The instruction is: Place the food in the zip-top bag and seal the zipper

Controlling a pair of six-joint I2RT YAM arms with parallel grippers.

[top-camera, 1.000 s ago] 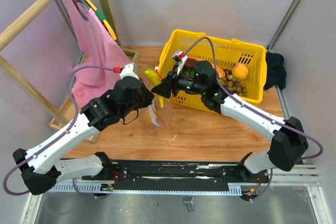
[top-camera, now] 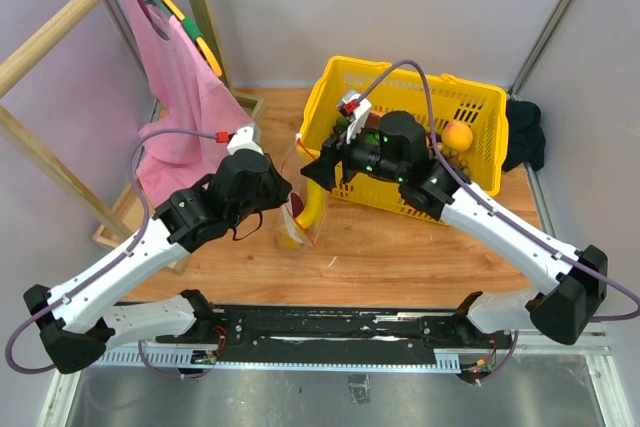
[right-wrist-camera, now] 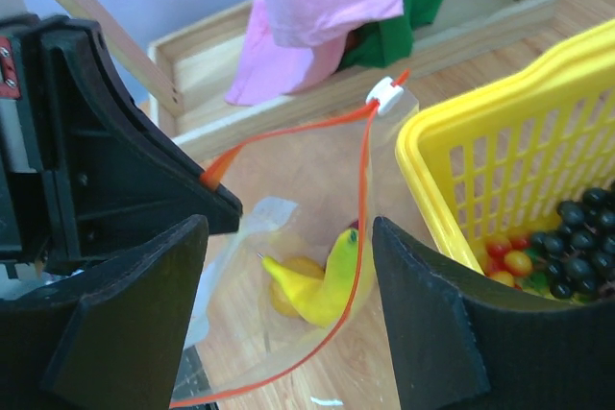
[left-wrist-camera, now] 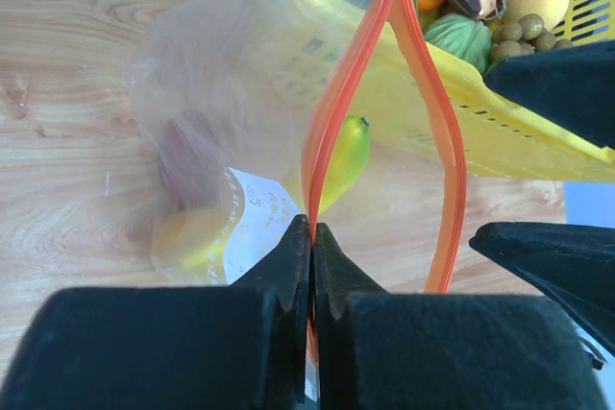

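Note:
The clear zip top bag (left-wrist-camera: 173, 74) with its red-orange zipper edge stands with its mouth spread. My left gripper is shut on that edge at one side of the mouth. In the right wrist view a yellow banana (right-wrist-camera: 322, 290) lies inside the bag, a rounder yellow item (right-wrist-camera: 285, 301) partly behind it. A dark reddish item (left-wrist-camera: 187, 162) shows through the film in the left wrist view. My right gripper is open over the mouth, its fingers (right-wrist-camera: 154, 276) apart and holding nothing.
Close beside the bag stands the yellow basket (top-camera: 462, 94) with several foods, including an orange fruit (top-camera: 457, 135). A wooden rack with pink cloth (top-camera: 185, 117) is on the left. The table front (top-camera: 400, 267) is clear.
The banana was in my right gripper above the bag; it has gone down into the bag and been let go. The right gripper has opened and its arm shifted slightly. The left arm has stayed put.

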